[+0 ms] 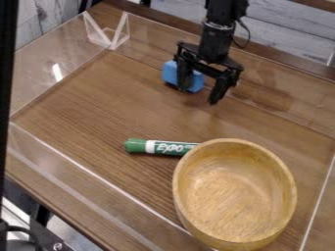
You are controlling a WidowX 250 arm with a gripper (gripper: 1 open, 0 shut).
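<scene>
My black gripper (207, 73) hangs at the upper middle, open, over and around a blue block (173, 73) on the wooden table (92, 108); its fingers partly hide the block. Whether they touch it I cannot tell. A green Expo marker (159, 146) lies in the lower middle. A large tan bowl (230, 191) sits at the lower right.
A clear plastic bracket-like piece stands at the upper left near the table's back. The middle-left and upper-right parts of the table are clear. The table's edge runs along the lower left.
</scene>
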